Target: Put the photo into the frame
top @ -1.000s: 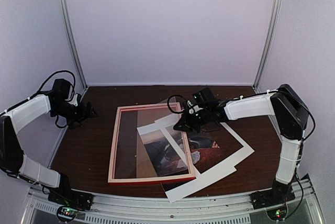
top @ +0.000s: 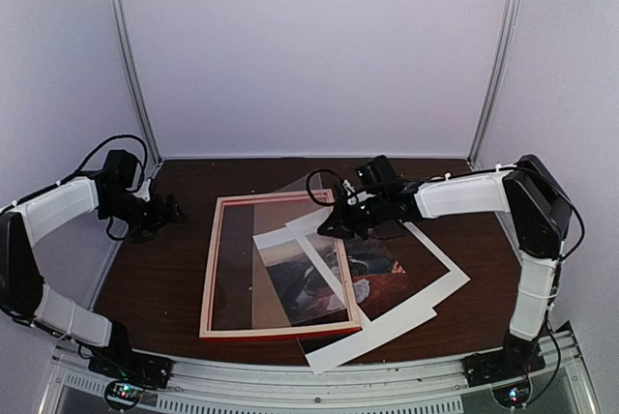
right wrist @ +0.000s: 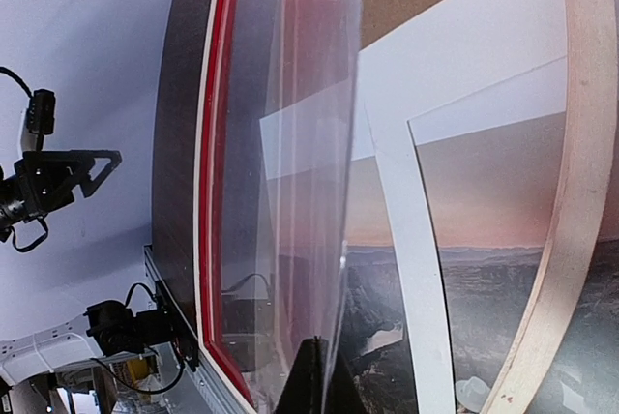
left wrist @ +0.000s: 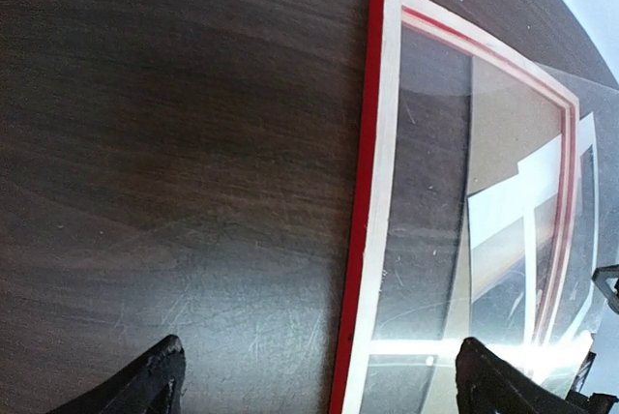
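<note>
The light wooden frame (top: 210,269) with red sides lies on the table, centre-left. Through its opening show a brown board (top: 268,283), part of a landscape photo (top: 300,288) and white mat strips (top: 324,264), all set askew beneath it. In the right wrist view, my right gripper is shut on the edge of a clear sheet (right wrist: 309,95), which stands tilted over the frame. My left gripper (top: 180,211) is open and empty, left of the frame; its fingers (left wrist: 145,380) show low in the left wrist view.
More of the white mat (top: 387,335) and a dark print (top: 387,283) stick out to the right of the frame. Bare dark table (top: 155,288) lies to its left. Pale walls enclose the back and sides.
My left arm has shifted slightly right and down in the top view. The right gripper has moved a little to the left, and the clear sheet's corner shows more above the frame. The frame has stayed put.
</note>
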